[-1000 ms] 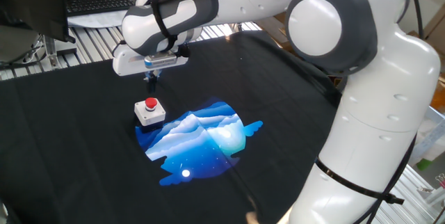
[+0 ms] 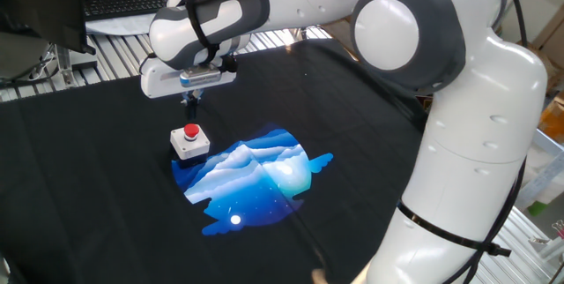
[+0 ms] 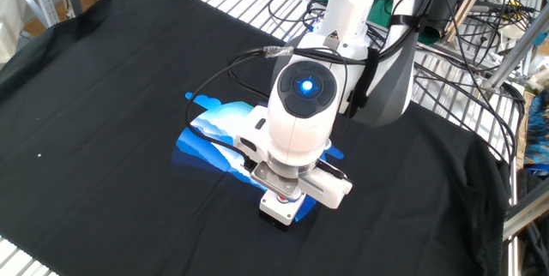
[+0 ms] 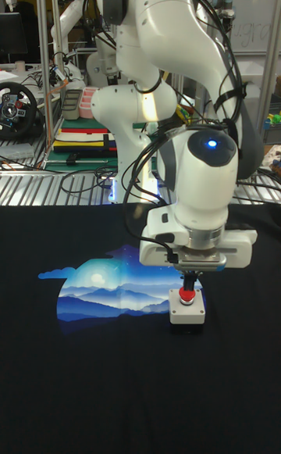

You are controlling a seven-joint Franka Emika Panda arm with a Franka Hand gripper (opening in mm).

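A white box with a red push button (image 2: 191, 130) on top stands on the black cloth, at the edge of a blue mountain picture (image 2: 256, 178). My gripper (image 2: 191, 115) points down just behind and above the button in exterior view 1, its fingers together in one narrow dark column with nothing visible between them. From the front, in exterior view 3, the gripper (image 4: 190, 287) overlaps the top of the red button (image 4: 188, 296); contact cannot be told. The hand hides the fingers in exterior view 2, where the box (image 3: 281, 208) shows partly below it.
The black cloth (image 3: 111, 122) is otherwise mostly bare, with free room around the box. A monitor (image 2: 40, 11) and a keyboard (image 2: 123, 4) stand beyond the metal slats in exterior view 1. Cables run along the arm.
The arm has shifted slightly to the left in exterior view 1, with the gripper still shut near the button. The box and the picture have not moved.
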